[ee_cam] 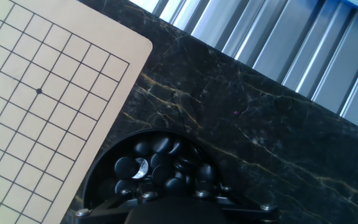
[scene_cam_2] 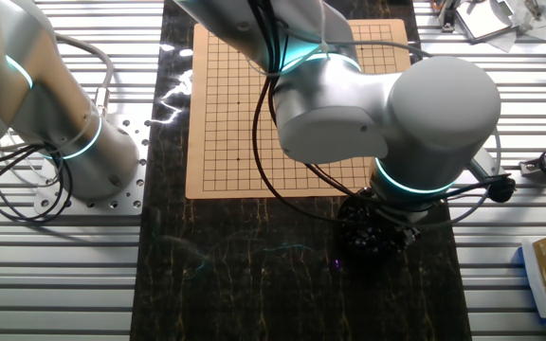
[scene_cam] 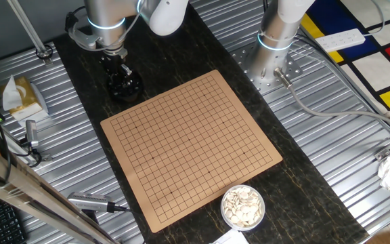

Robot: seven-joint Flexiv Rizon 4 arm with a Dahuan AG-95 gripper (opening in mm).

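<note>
The black gripper (scene_cam: 123, 73) hangs down over a dark round bowl (scene_cam: 135, 91) at the far left corner of the wooden Go board (scene_cam: 188, 146). Black stones (ee_cam: 160, 158) fill the bowl in the wrist view, one of them with a bright glint. Along the lower edge of that view the gripper reaches over the near part of the bowl. Its fingertips blend into the dark stones, so whether it is open or shut does not show. No stones lie on the board. In exterior view 2 the arm hides much of the gripper.
A clear round container of white stones (scene_cam: 242, 207) stands at the board's near edge. Beyond the dark tabletop (scene_cam: 181, 51) are a tissue box (scene_cam: 26, 102) on the left and the arm's base plate (scene_cam: 269, 71) on the right. Tabletop behind the board is free except for the bowl of black stones.
</note>
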